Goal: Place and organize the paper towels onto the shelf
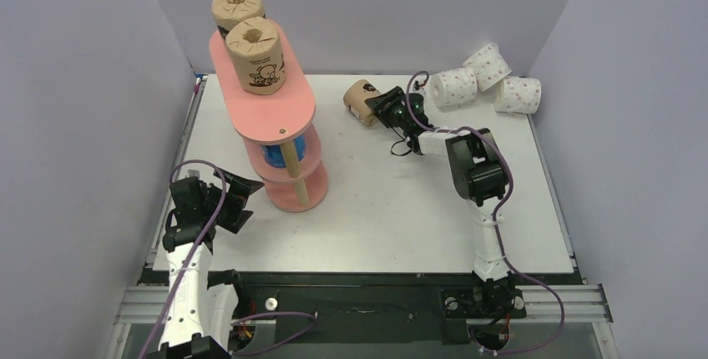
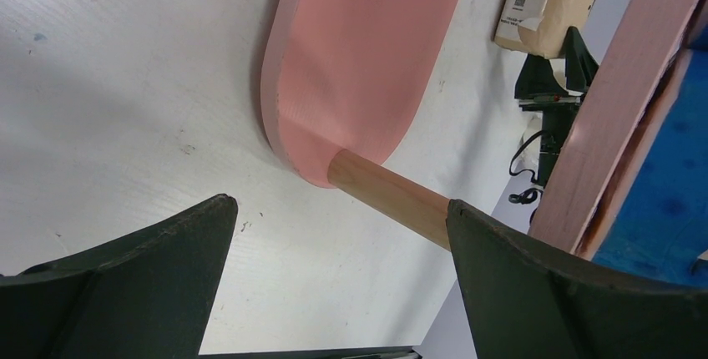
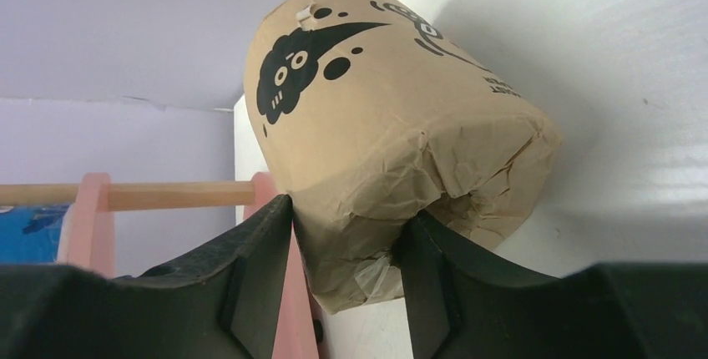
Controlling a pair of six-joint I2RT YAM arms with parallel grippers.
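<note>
A brown paper-wrapped roll (image 1: pixel 360 103) lies on its side at the back of the table. In the right wrist view, my right gripper straddles the wall of this roll (image 3: pixel 359 117): one finger is outside, the other at the core hole. Whether the fingers press on the wall cannot be told. Two brown rolls (image 1: pixel 257 58) stand upright on the top board of the pink shelf (image 1: pixel 271 113). My left gripper (image 1: pixel 255 199) is open beside the shelf's near end, nothing between its fingers; a wooden post (image 2: pixel 388 196) shows beyond them.
Three white patterned rolls (image 1: pixel 455 88) are grouped at the back right, close to the right arm. A blue item (image 1: pixel 285 152) sits on the shelf's middle level. The table's middle and front (image 1: pixel 384 217) are clear.
</note>
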